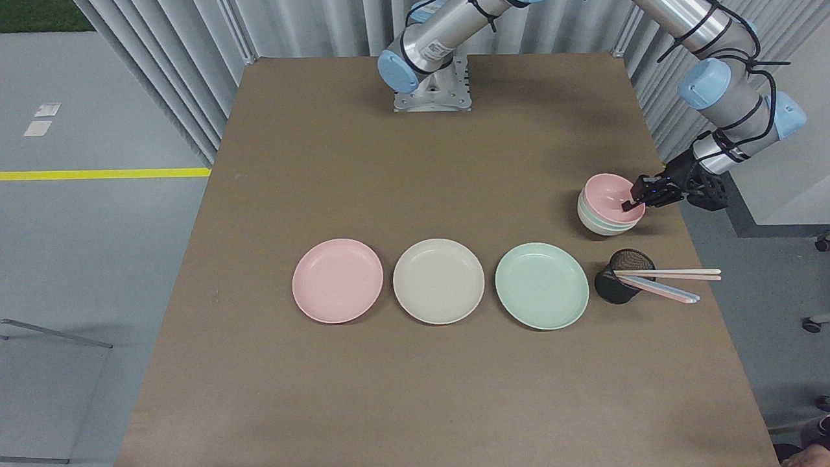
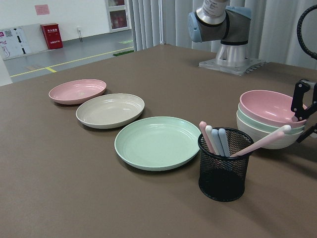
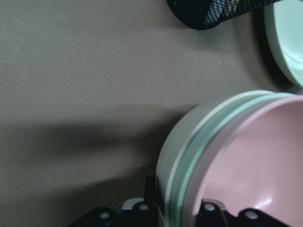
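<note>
A stack of three bowls, pink (image 1: pixel 604 192) over mint and white (image 1: pixel 599 222), stands at the table's right side, behind a black mesh cup (image 1: pixel 611 288) of utensils. My gripper (image 1: pixel 636 201) is at the stack's rim; in the wrist view its fingers straddle the rims of all three bowls (image 3: pixel 255 170), shut on them. In the left view, part of the gripper is cut off at the right edge. Three plates lie in a row: pink (image 1: pixel 338 280), cream (image 1: pixel 439 281) and mint (image 1: pixel 542 285).
A robot base (image 1: pixel 432 97) stands at the back of the table (image 1: pixel 404 389). The table's front and left are clear, as is the area behind the plates. The right table edge lies close beside the bowls.
</note>
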